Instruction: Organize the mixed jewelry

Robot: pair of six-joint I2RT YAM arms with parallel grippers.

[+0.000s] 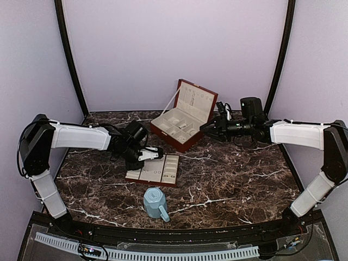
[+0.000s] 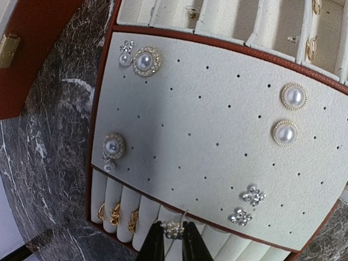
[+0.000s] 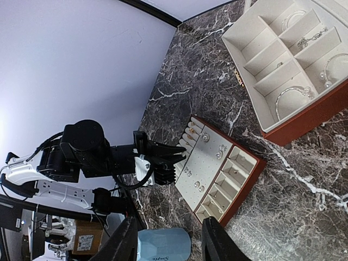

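In the left wrist view, my left gripper is shut on a sparkling pearl-like ring [image 2: 173, 231], held at the ring rolls [image 2: 142, 212] along one side of the tray. Whether the band sits in a slot cannot be told. Several gold rings [image 2: 115, 213] stand in the rolls to its left. Pearl earrings [image 2: 294, 97] and crystal flower earrings [image 2: 253, 195] are pinned to the tray's perforated panel [image 2: 179, 125]. My right gripper hangs open and empty, away from the tray. In the top view the left arm partly covers the tray [image 1: 169, 168].
The open jewelry box [image 1: 176, 128] stands behind the tray, with bracelets [image 3: 292, 93] in its compartments. A light blue mug [image 1: 155, 202] sits in front of the tray. The marble tabletop [image 1: 234, 179] at the right is clear.
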